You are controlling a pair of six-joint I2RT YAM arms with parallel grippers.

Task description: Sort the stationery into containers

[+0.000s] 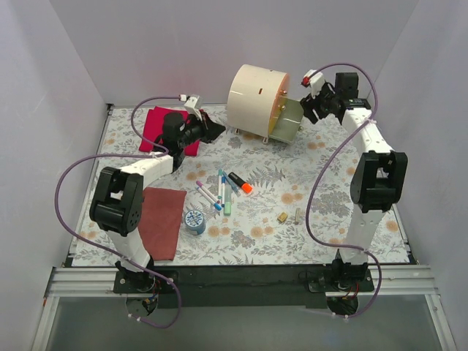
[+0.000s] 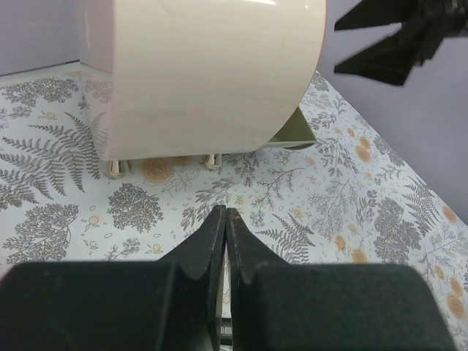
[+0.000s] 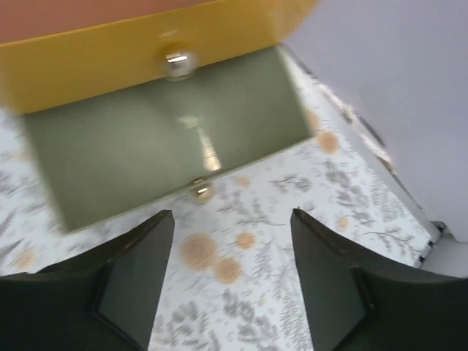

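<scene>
A cream drum-shaped container [image 1: 252,99] stands at the back, its green drawer [image 1: 290,117] pulled out on the right. My right gripper is just beyond the drawer's front, fingers apart with nothing between them; a small knob [image 3: 202,192] on the drawer lies ahead of the gap. My left gripper hovers in front of the drum, fingertips together and empty. On the table lie several slim pens [image 1: 221,186], a green marker [image 1: 227,205], a black-and-orange marker [image 1: 240,183], a small yellow block [image 1: 282,217] and a short thin piece [image 1: 297,216].
A blue-grey round tin [image 1: 194,221] sits front left. Beside it lies a dark red cloth [image 1: 162,227], with a brighter red cloth [image 1: 150,128] behind, partly under my left arm. The table's right half is mostly bare.
</scene>
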